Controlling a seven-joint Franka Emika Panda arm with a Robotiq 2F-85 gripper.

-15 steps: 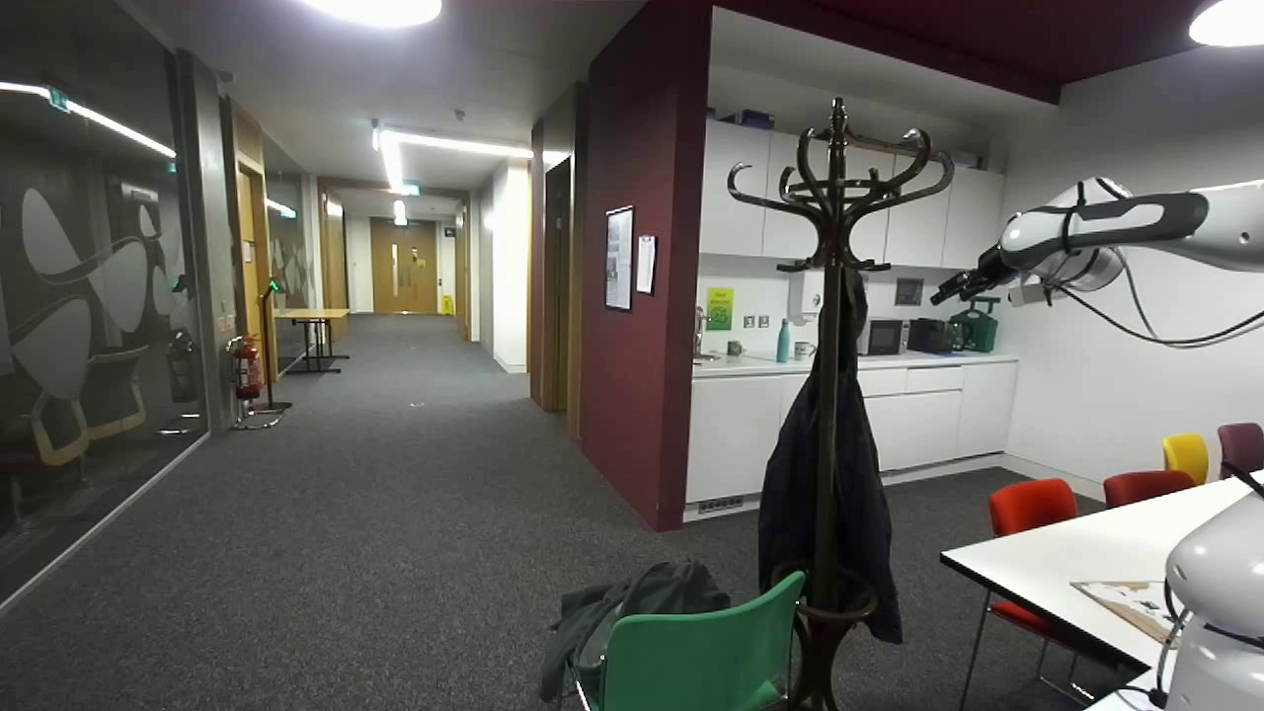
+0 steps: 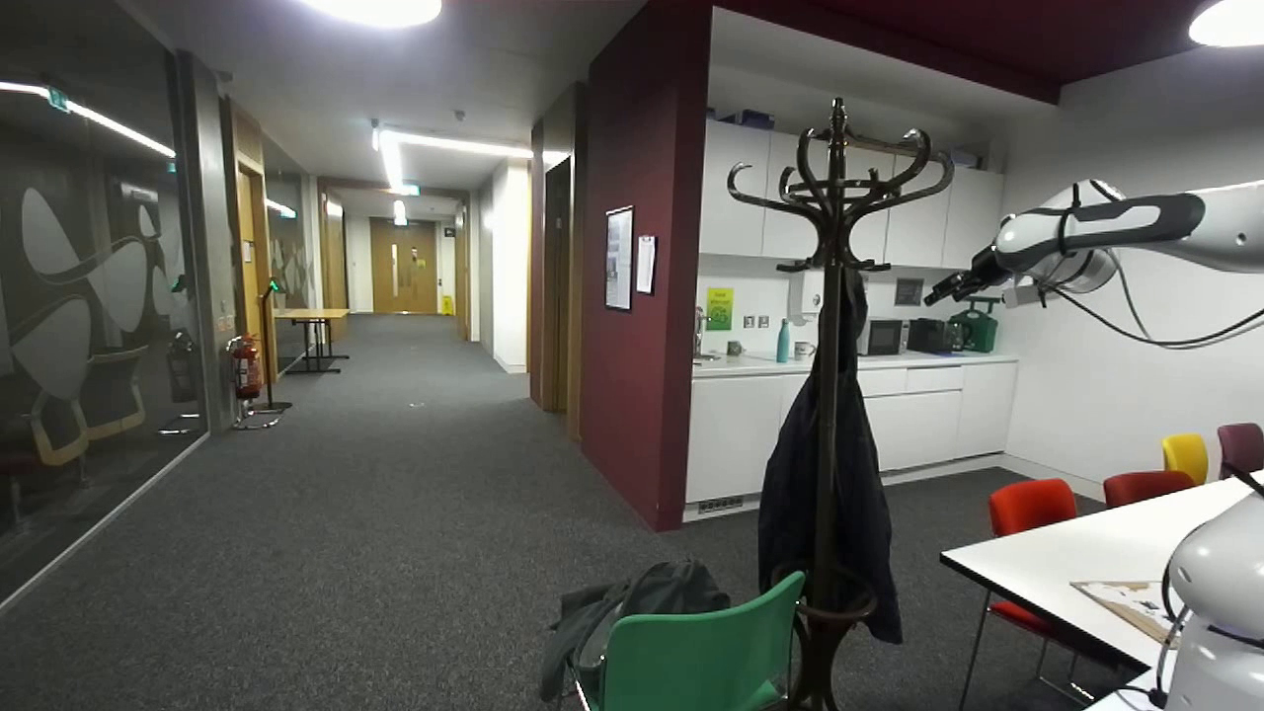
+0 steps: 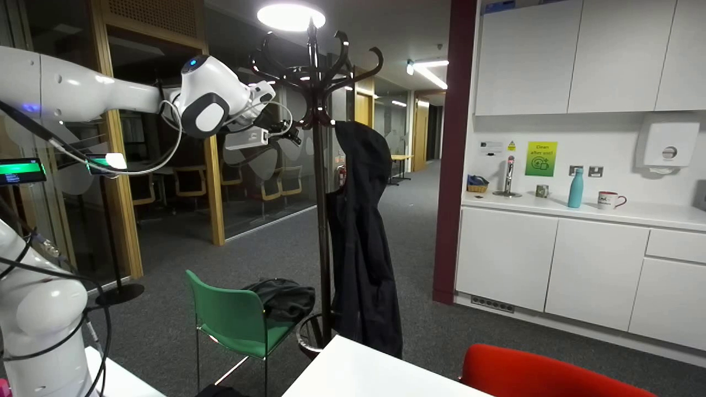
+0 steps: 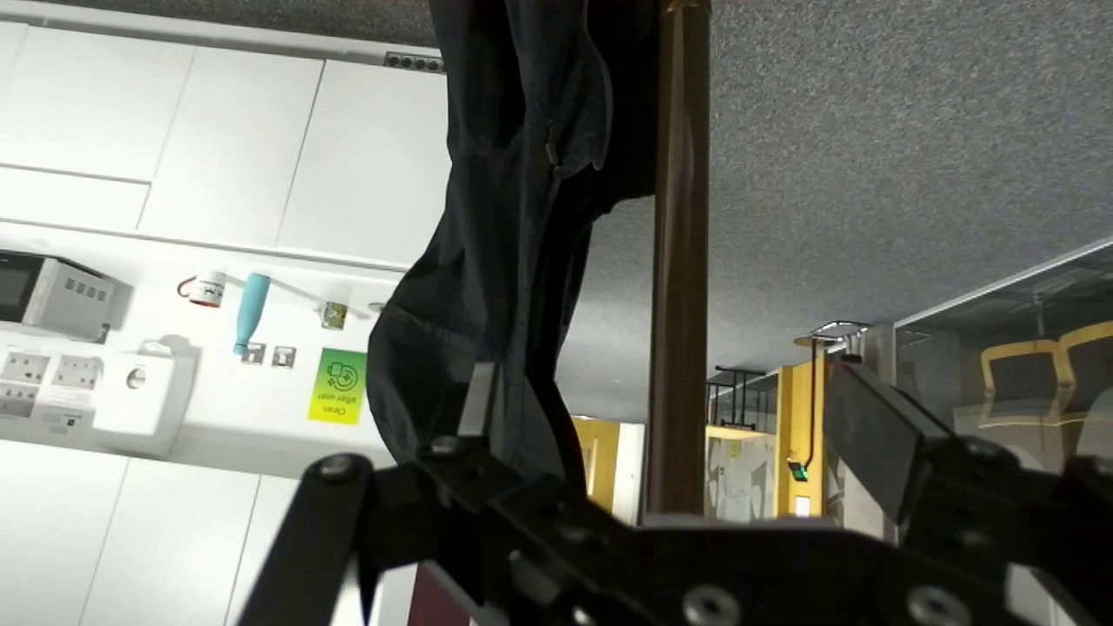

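Observation:
My gripper is open, its fingers (image 4: 874, 443) wide apart with nothing held. In the wrist view, the brown pole of a coat stand (image 4: 681, 261) appears between the fingers, and a black jacket (image 4: 485, 219) lies partly behind the left finger. The first exterior view has the gripper (image 2: 948, 288) to the right of the coat stand (image 2: 835, 225), below its upper hooks. From the other side, the gripper (image 3: 291, 135) appears left of the stand's pole, near the height of the jacket's hood (image 3: 364, 145). The gap's depth is unclear.
A green chair (image 2: 699, 658) with a dark garment (image 2: 664, 592) on it stands beside the coat stand. A white table (image 3: 377, 377) and a red chair (image 3: 543, 374) are nearby. Kitchen cabinets (image 3: 506, 255) line the wall behind. Open carpet stretches along the corridor.
My arm and gripper have shifted slightly left, towards the coat stand, in the first exterior view. The stand, jacket and chair look unmoved.

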